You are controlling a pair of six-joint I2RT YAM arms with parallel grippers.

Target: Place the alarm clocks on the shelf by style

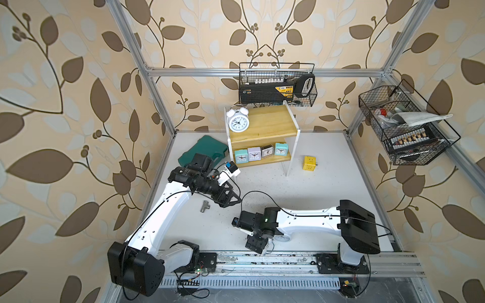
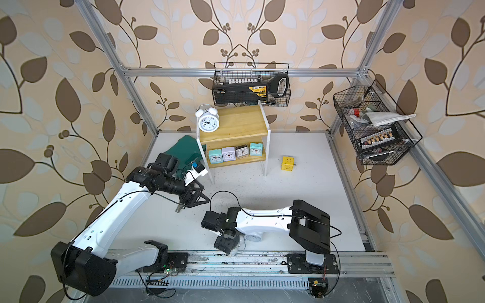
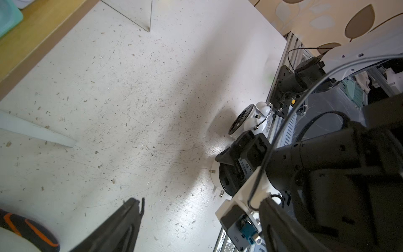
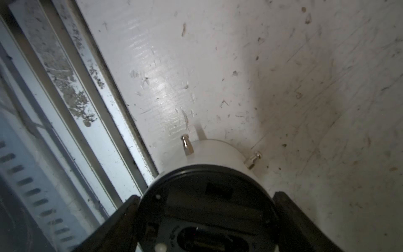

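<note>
On the shelf's top board [image 1: 267,118] stands a white twin-bell clock [image 1: 238,120]; square clocks [image 1: 254,154] in turquoise, lilac and dark tones line the lower board. My left gripper [image 1: 229,199] hangs over the table left of centre, fingers apart and empty. At the table's front my right gripper is open around a round white clock [image 4: 214,153] lying face down, black back up; whether the fingers touch it cannot be told. Another white twin-bell clock [image 3: 247,121] is nearby.
A yellow cube [image 1: 309,162] sits right of the shelf. A green case [image 1: 197,147] lies at the back left. Wire baskets [image 1: 404,133] hang on the frame. The right half of the table behind my right arm is mostly clear.
</note>
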